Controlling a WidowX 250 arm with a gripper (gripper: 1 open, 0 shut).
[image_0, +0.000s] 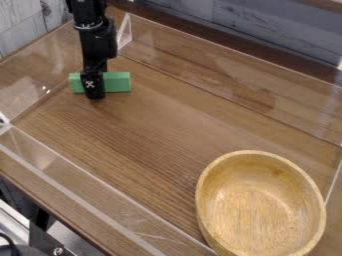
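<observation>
A green block (115, 82) lies on the wooden table at the upper left. My black gripper (94, 92) reaches down from the top edge onto the block's left half, its fingertips low against it. I cannot tell whether the fingers are closed on the block.
A large light wooden bowl (261, 205) sits at the lower right. The middle and upper right of the wooden table (187, 110) are bare. The table's left edge runs along the lower left.
</observation>
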